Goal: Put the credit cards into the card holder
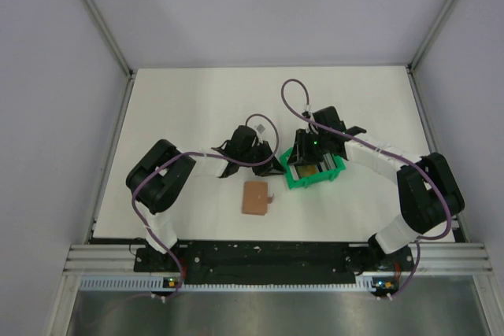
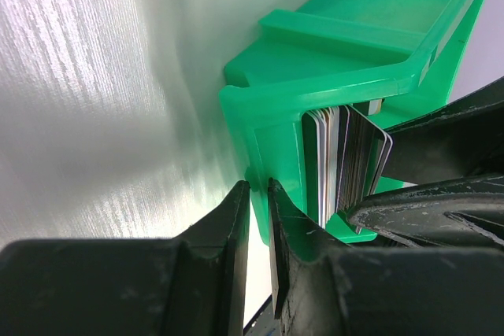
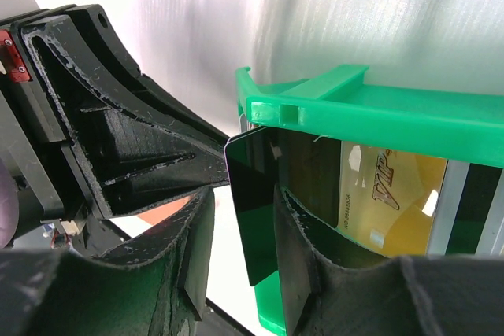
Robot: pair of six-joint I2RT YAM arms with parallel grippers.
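The green card holder (image 1: 294, 176) holds several cards (image 2: 351, 155), seen on edge in the left wrist view. In the right wrist view a dark card (image 3: 250, 218) stands at the holder's end, beside a gold card (image 3: 386, 202). My left gripper is at the holder's left end; whether it grips the wall is unclear. My right gripper is over the cards, its fingertips at the dark card; whether it holds that card is unclear.
A brown flat piece (image 1: 255, 197) lies on the white table (image 1: 181, 92) to the front left of the holder. The table's back is clear.
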